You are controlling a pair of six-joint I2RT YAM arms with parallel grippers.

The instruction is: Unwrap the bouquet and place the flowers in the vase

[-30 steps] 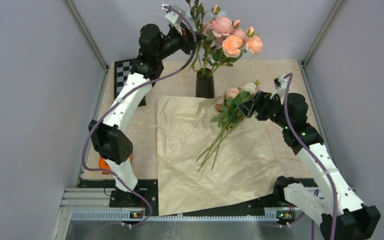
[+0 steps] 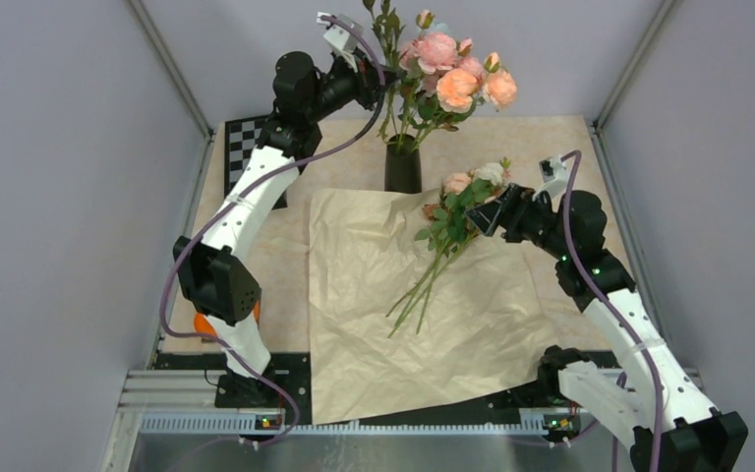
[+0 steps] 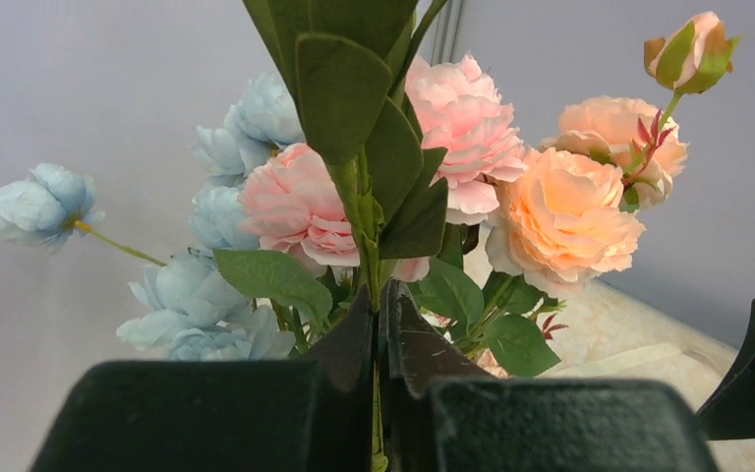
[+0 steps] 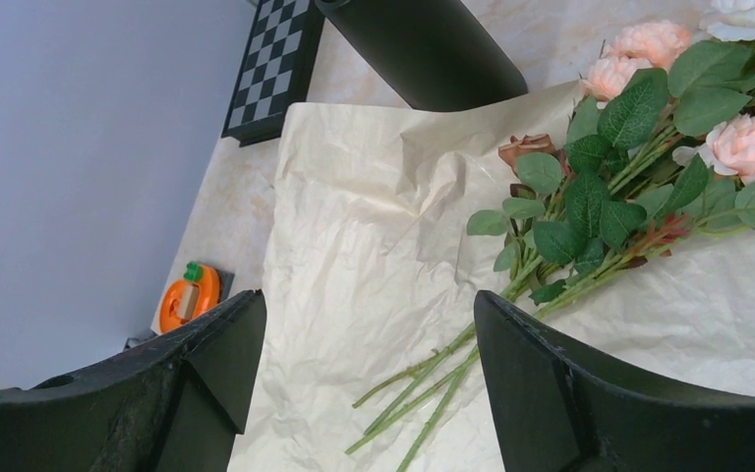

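The dark vase point(image 2: 403, 167) stands upright at the back of the table, holding pink and peach flowers point(image 2: 442, 69); blue ones point(image 3: 187, 295) also show in the left wrist view. At the vase's left, above its mouth, my left gripper is shut on a thin green stem with dark leaves point(image 3: 344, 88) rising above the fingers. Whether that stem's lower end is inside the vase is hard to see. My right gripper is open and empty, over the loose flowers point(image 2: 452, 211), which lie on the paper with stems toward the front.
Cream paper point(image 2: 374, 305) covers the middle of the table, its left part bare. A checkered board point(image 4: 270, 69) lies at the back left, partly behind the left arm. An orange object point(image 4: 192, 295) sits at the front left.
Both arms have barely moved. The left gripper sits slightly lower in the top view, and the right one has shifted a little toward the front. The loose flowers lie unchanged.
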